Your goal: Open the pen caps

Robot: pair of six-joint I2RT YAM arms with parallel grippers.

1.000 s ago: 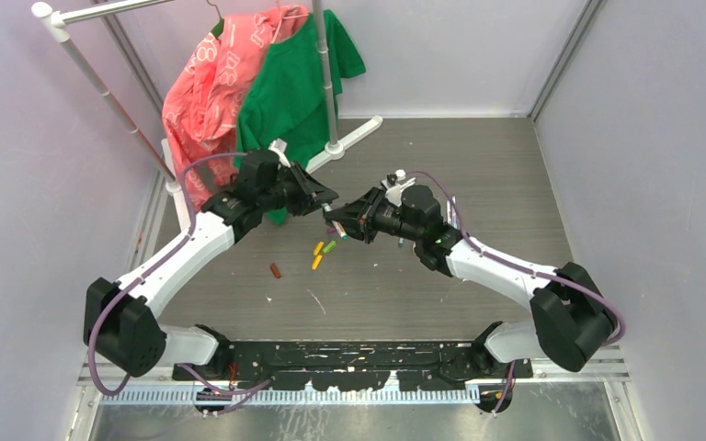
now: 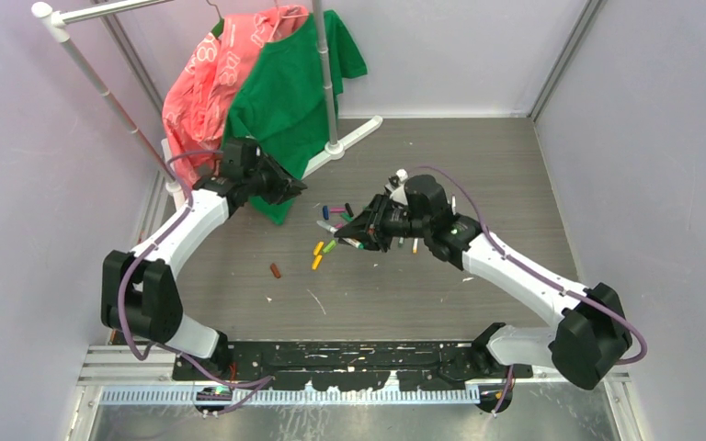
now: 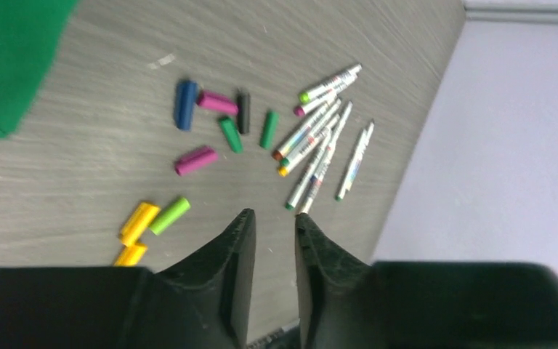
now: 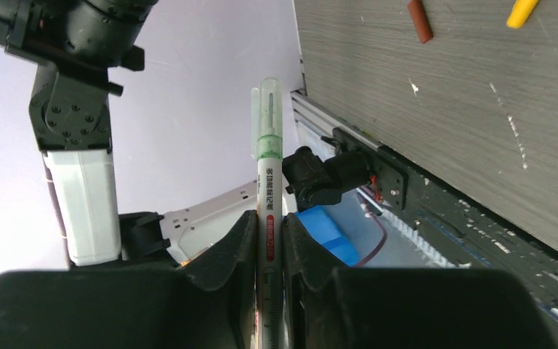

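Note:
My right gripper [image 2: 345, 234] is shut on a white pen [image 4: 269, 189], with a clear, green-tinged section at one end, held over the middle of the table. My left gripper [image 2: 294, 188] is raised to the left, above the loose items, with nothing seen between its fingers and a narrow gap between them. Several coloured caps lie on the table, including a blue one [image 3: 186, 105], a lime one [image 3: 171, 216], a yellow one [image 3: 139, 222] and a brown one [image 4: 420, 20]. Beside them several white pens [image 3: 320, 163] lie in a loose group.
A rack with a red shirt [image 2: 202, 92] and a green shirt [image 2: 285, 110] stands at the back left, the green one reaching to the table [image 2: 478, 303]. Walls bound the sides and back. The table's front and right areas are clear.
My left gripper has drawn back up and left from beside the held pen, where it was a second ago. The right gripper has shifted slightly right, still with the pen.

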